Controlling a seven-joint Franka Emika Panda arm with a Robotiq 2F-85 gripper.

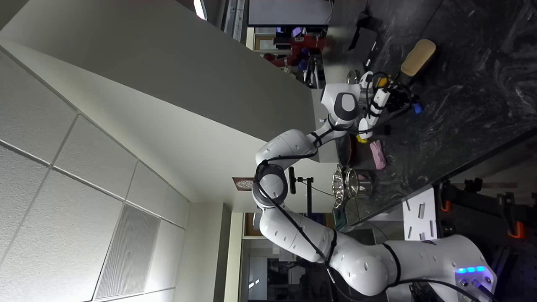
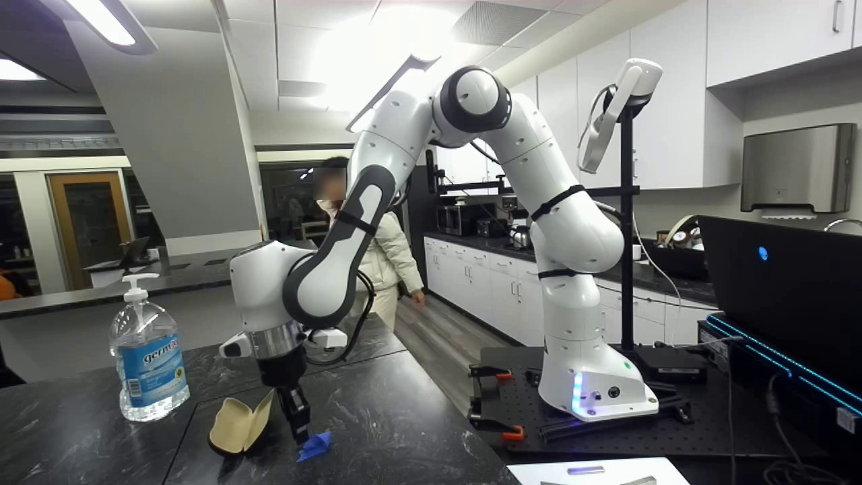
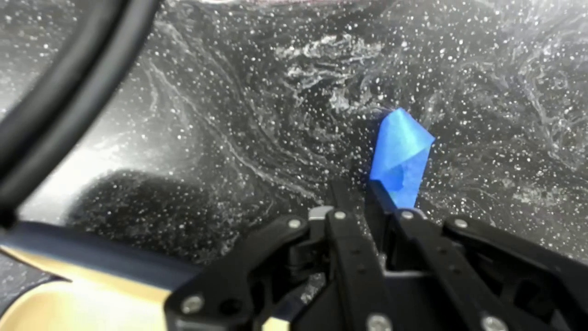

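A small folded piece of blue material [image 3: 401, 151], like tape or paper, lies on the dark speckled counter. My gripper points down just beside it, its fingers part open with a narrow gap. Counter shows in that gap, and no object is visible there. In the wrist view the right finger overlaps the near end of the blue piece [image 2: 314, 446]; whether they touch I cannot tell. An open case with a tan lining [image 2: 232, 424] sits close by, partly cut off at lower left in the wrist view.
A large clear pump bottle with a blue label [image 2: 152, 360] stands behind the case. A pink cloth-like item [image 1: 377, 154] and metal pots [image 1: 358, 183] are farther along the counter. Bare counter surrounds the blue piece. A person stands in the background.
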